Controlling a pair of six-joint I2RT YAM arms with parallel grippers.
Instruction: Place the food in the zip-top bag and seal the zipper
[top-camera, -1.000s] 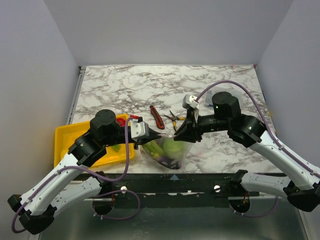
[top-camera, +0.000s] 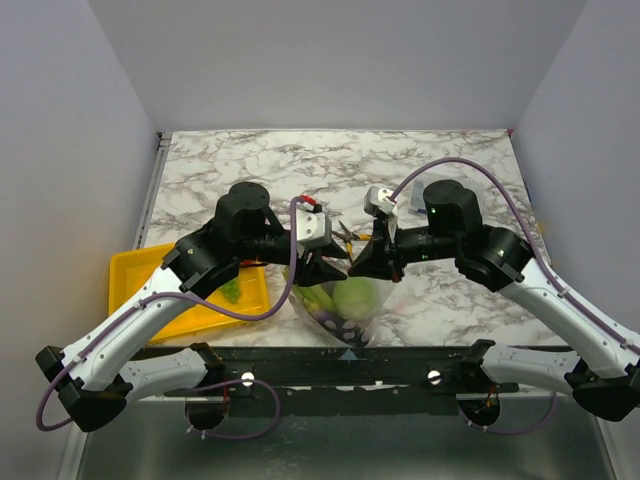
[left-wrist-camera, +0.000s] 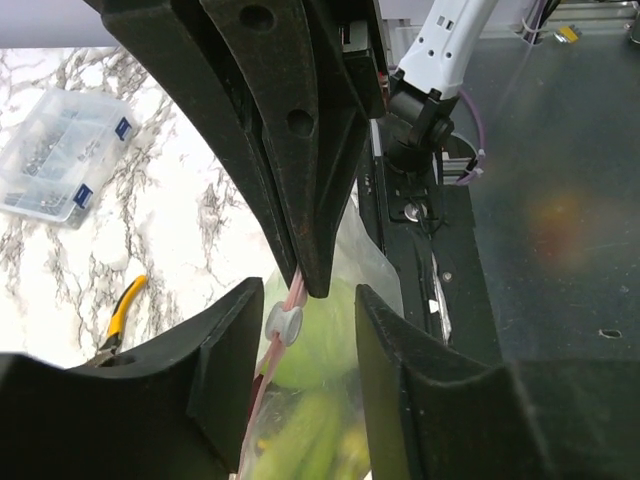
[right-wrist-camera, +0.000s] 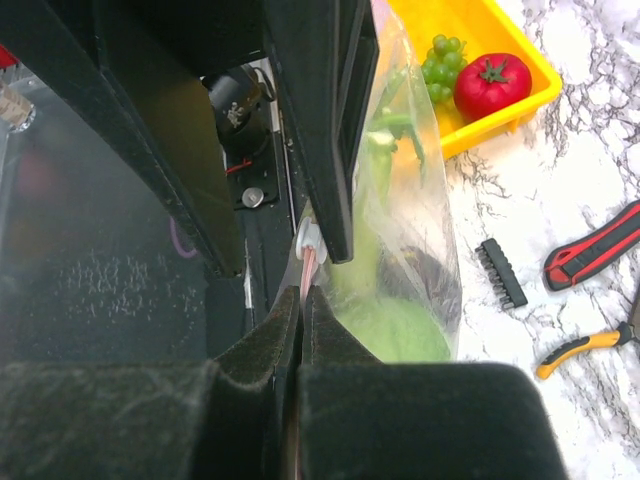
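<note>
The clear zip top bag (top-camera: 340, 305) stands near the table's front edge, with green and purple food (left-wrist-camera: 310, 430) inside. My right gripper is shut on the bag's pink zipper edge (left-wrist-camera: 262, 385). Close to its tips, the small white slider (left-wrist-camera: 284, 324) sits on that zipper strip. My left gripper is open, its fingers apart on either side of the strip and slider, not clamped on them. In the top view the two grippers (top-camera: 338, 264) almost meet over the bag, covering the slider and part of the bag's mouth.
A yellow bin (top-camera: 135, 280) on the left holds green grapes (right-wrist-camera: 443, 68) and a red tomato (right-wrist-camera: 492, 84). Behind the bag lie a red-black knife (right-wrist-camera: 595, 245), yellow-handled pliers (right-wrist-camera: 580, 350) and a small black block (right-wrist-camera: 501, 273). A clear box (left-wrist-camera: 62, 150) stands at right. The back table is clear.
My left gripper was closed on the bag's left side a second ago, and is now open, turned and further right along the zipper, beside the right gripper. The right gripper has closed on the edge.
</note>
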